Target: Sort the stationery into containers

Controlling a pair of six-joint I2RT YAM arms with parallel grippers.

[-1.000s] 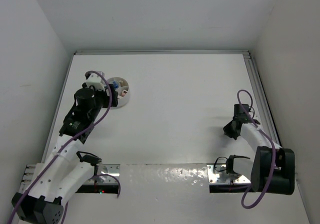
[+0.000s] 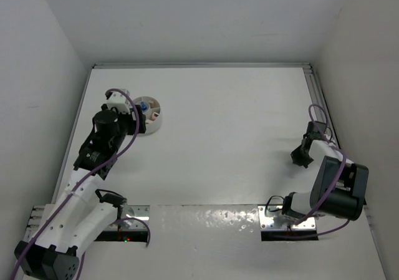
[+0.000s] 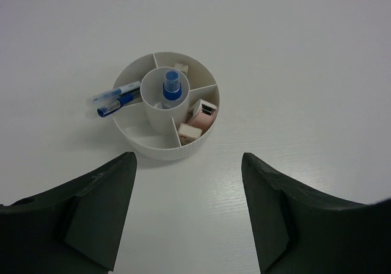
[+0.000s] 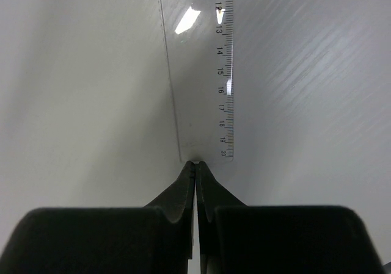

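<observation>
In the left wrist view, my left gripper is open, its fingers wide apart with nothing between them. Beyond them stands a round white divided container (image 3: 146, 144) with a central cup. Two blue pens (image 3: 116, 100) lean out of its left side. A blue-capped bottle (image 3: 171, 90) stands in the cup, and pale pink-and-white blocks (image 3: 203, 113) fill a right compartment. At the table's right side, my right gripper is shut just at the end of a clear ruler (image 4: 198, 103), near its 20 mark. The ruler's far end is out of view.
The middle of the white table (image 2: 212, 130) is clear. A metal rail (image 2: 199, 65) runs along the back edge, with another rail (image 2: 321, 102) close to my right arm. Purple cables (image 2: 103, 164) hang along both arms.
My right gripper has moved right and slightly away from the table's front edge, toward the right rail. The left arm and the round container have stayed in place.
</observation>
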